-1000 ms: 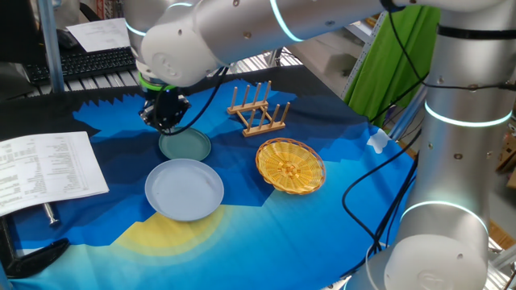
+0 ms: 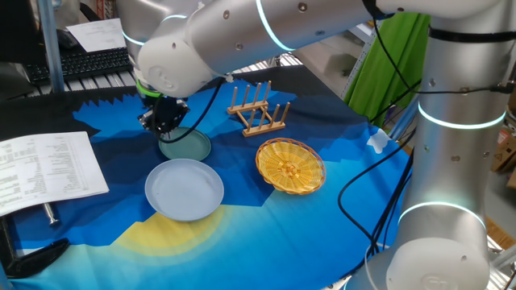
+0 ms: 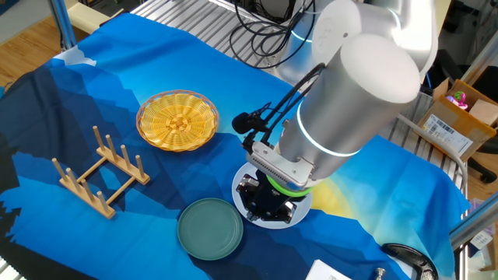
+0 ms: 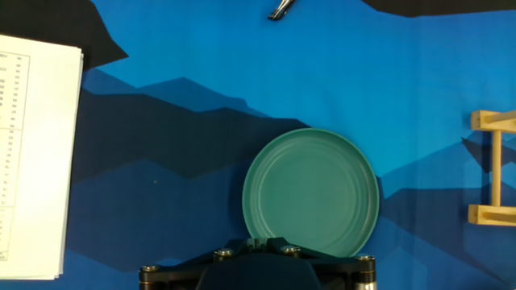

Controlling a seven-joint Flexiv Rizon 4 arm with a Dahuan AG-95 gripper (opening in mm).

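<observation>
A round green plate (image 4: 311, 192) lies flat on the cloth, and a larger pale blue-grey plate (image 2: 185, 190) lies close beside it. My gripper (image 3: 268, 208) hangs above the table with its fingers closed together and nothing visible between them. From exterior view 1 it appears at the far side of the green plate, covering part of that rim. From exterior view 2 it covers the middle of the pale plate. In the wrist view, the closed gripper overlaps the near edge of the green plate. Both plates are empty where they show.
A wooden peg rack (image 3: 103, 173) and a yellow wicker basket (image 3: 177, 121) stand on the same blue cloth. Printed sheets (image 2: 50, 173) lie at one side, with a black clamp-like object (image 2: 36, 256) near them. Cloth between rack and basket is clear.
The arm has shifted slightly left in exterior view 1, with the gripper staying near the green plate's far side. Plates, rack and basket have not moved.
</observation>
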